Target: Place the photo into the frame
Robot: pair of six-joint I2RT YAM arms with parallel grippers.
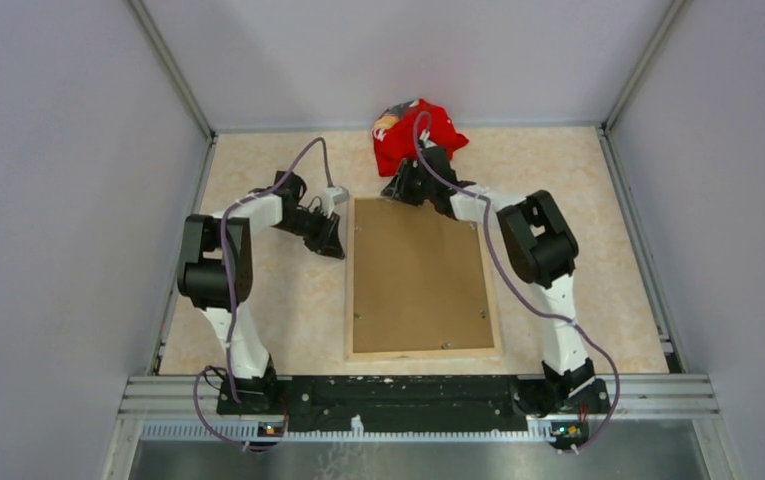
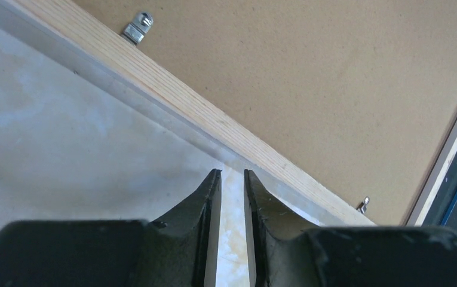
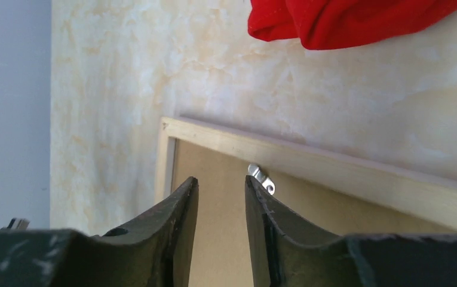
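The wooden frame [image 1: 349, 290] lies on the table with its brown back panel [image 1: 418, 280] facing up. Small metal clips sit along its inner edges; three clips show in the left wrist view and another clip [image 3: 261, 178] in the right wrist view. My left gripper hovers just outside the frame's left side, part open and empty. Over the far edge, near that clip, stands my right gripper, its fingers apart with nothing between them. No photo shows; whether one lies under the panel I cannot tell.
A crumpled red cloth [image 1: 426, 135] lies behind the frame, close to the right gripper. Bare table [image 1: 578, 290] extends to the right of the frame, and more shows to its left.
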